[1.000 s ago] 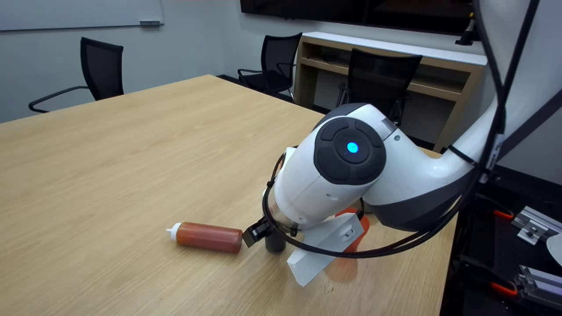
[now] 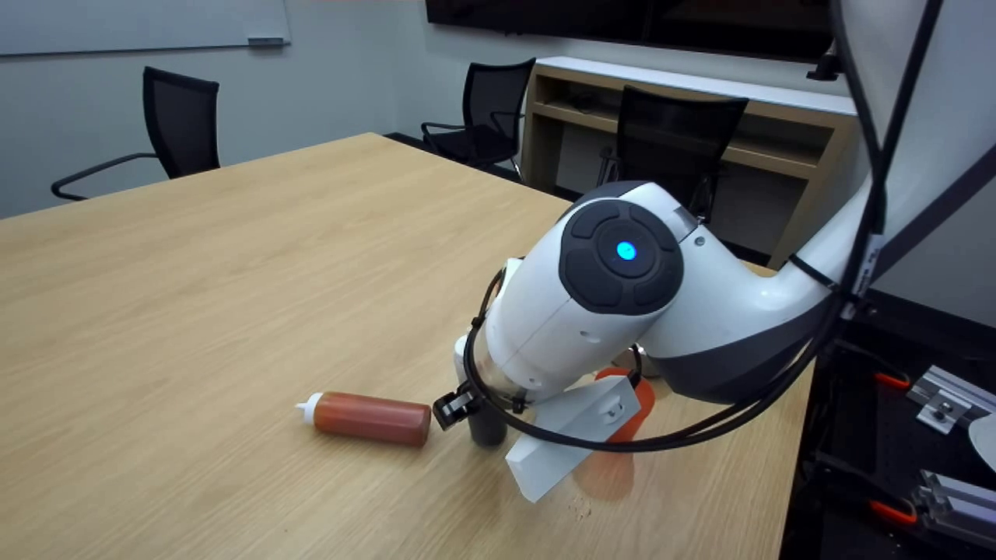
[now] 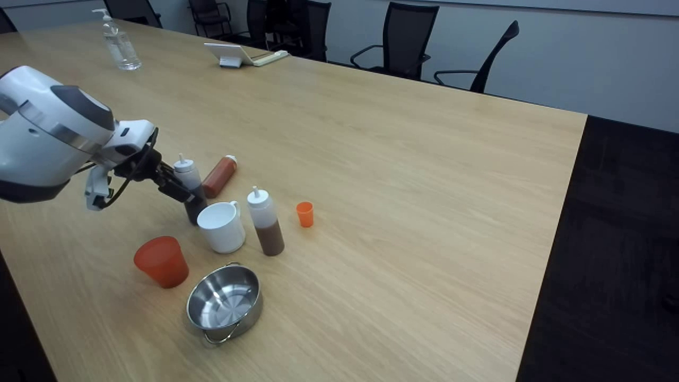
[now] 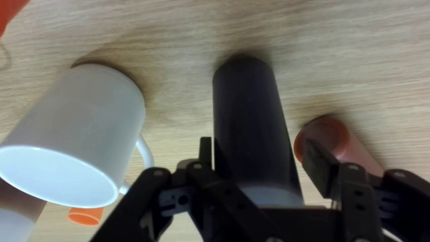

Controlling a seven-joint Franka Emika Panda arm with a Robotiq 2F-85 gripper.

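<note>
A squeeze bottle with dark contents and a pale top (image 3: 196,205) stands upright on the table, beside the white mug (image 3: 223,228). My gripper is around this bottle, its fingers part open. In the wrist view the left finger (image 4: 205,150) is close against the dark side, while a gap shows between the bottle and the right finger. A red squeeze bottle (image 2: 373,419) lies on its side just beyond the right finger.
Close by are an orange-red cup (image 3: 162,262), a metal pot (image 3: 224,302), a brown-filled squeeze bottle (image 3: 267,230) and a small orange cup (image 3: 305,215). The table's far side is mostly clear, with a pump bottle (image 3: 121,45) at the back.
In exterior view 1 the arm and gripper have shifted very slightly upward. The red bottle lies as before.
</note>
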